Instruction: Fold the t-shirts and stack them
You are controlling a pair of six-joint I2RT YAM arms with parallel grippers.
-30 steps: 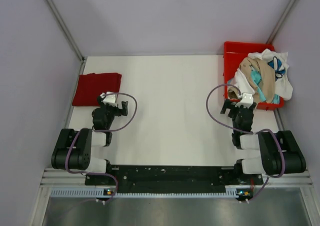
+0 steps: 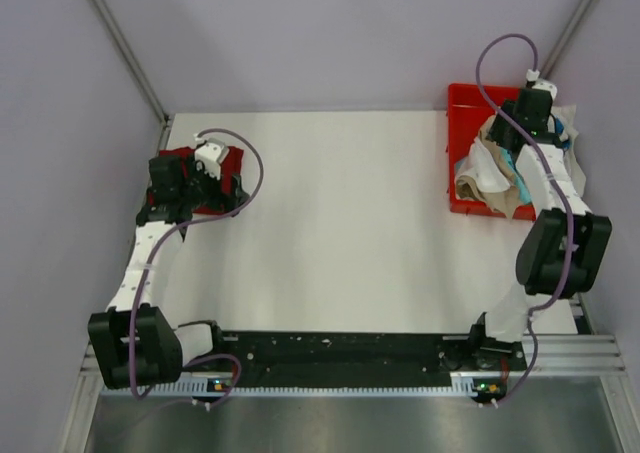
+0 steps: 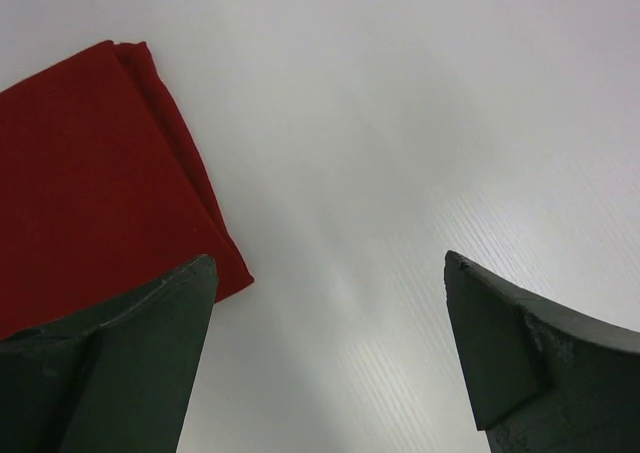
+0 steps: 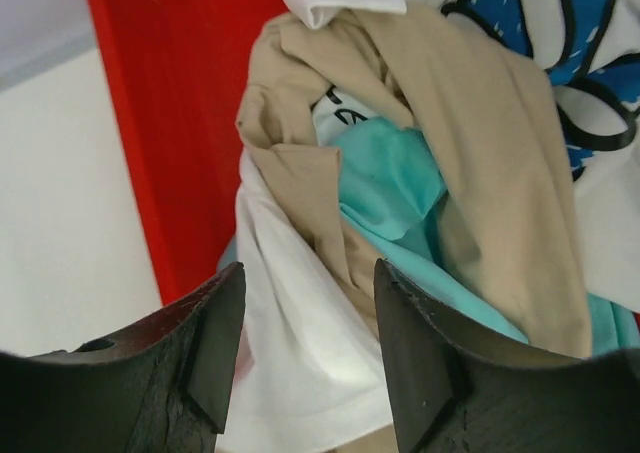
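Observation:
A dark red t-shirt [image 3: 90, 183], folded flat, lies on the table at the left. Over its right part hangs my left gripper, open, with only bare tabletop between its fingers. At the right, a red bin [image 2: 462, 123] holds a heap of crumpled shirts. My right gripper is above that heap with its fingers apart. Under and between its fingers lie a white cloth [image 4: 300, 293] and a beige shirt [image 4: 310, 188]; contact cannot be made out. Turquoise cloth [image 4: 390, 178] and a white shirt with blue pattern [image 4: 590, 33] lie further right.
The white table [image 2: 340, 213] is bare between the red shirt and the bin. Some cloth hangs over the bin's right side, close to the right wall [image 2: 610, 123].
My left gripper has moved forward over the red shirt. The right arm has swung back and right, from the bin's front edge to above the clothes.

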